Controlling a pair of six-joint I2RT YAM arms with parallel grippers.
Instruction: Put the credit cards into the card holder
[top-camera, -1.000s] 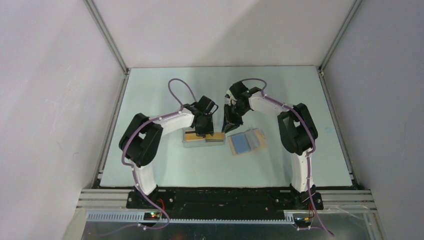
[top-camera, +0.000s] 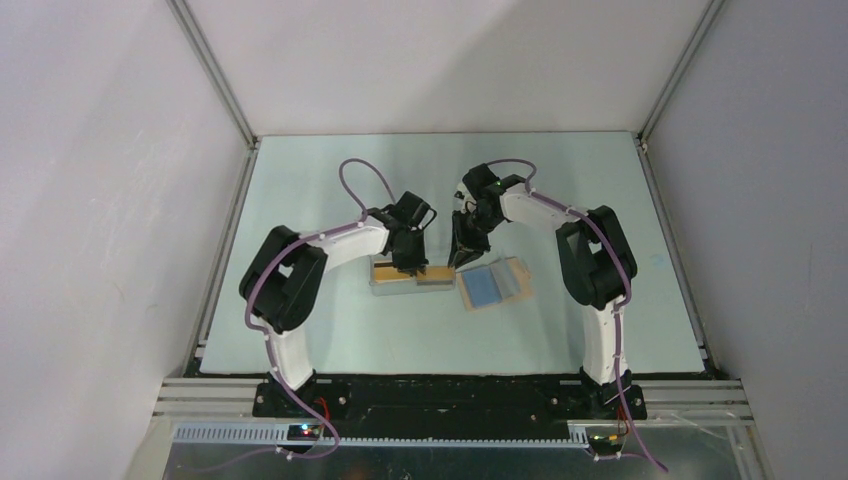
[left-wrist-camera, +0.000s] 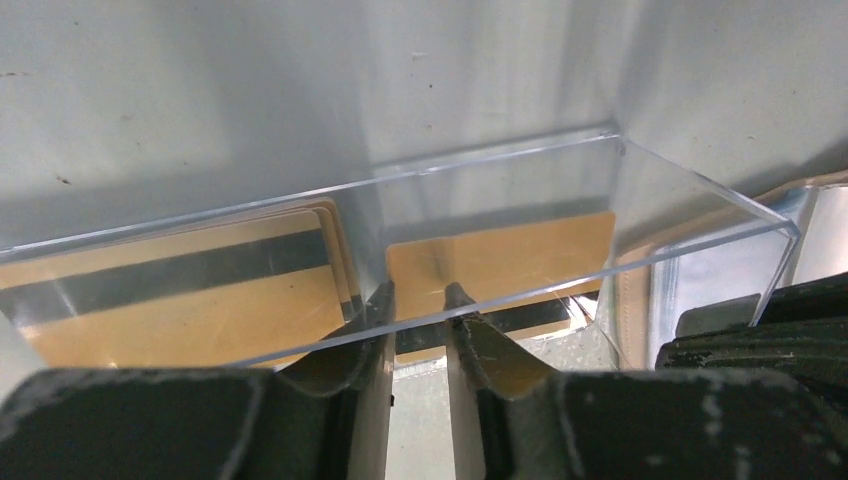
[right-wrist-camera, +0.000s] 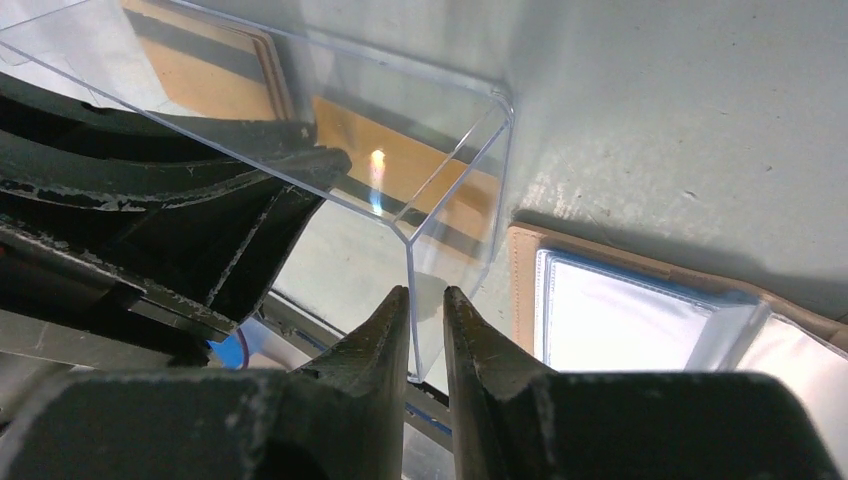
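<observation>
The clear card holder (top-camera: 400, 288) holds gold cards with dark stripes: a stack (left-wrist-camera: 170, 290) in its left section and a card (left-wrist-camera: 500, 250) in its right section. My left gripper has its fingertips slightly apart at the holder, beside the right card; whether anything is gripped is unclear. My right gripper is at the holder's right end, fingers slightly apart, one tip either side of the clear end edge; contact cannot be told.
A tan card sleeve (top-camera: 520, 290) with blue and pale inner parts lies right of the holder (right-wrist-camera: 450, 200). The table (top-camera: 430, 340) is clear toward the front and back.
The holder has shifted slightly to the right, and my right gripper has moved slightly right with it. The left gripper has barely moved.
</observation>
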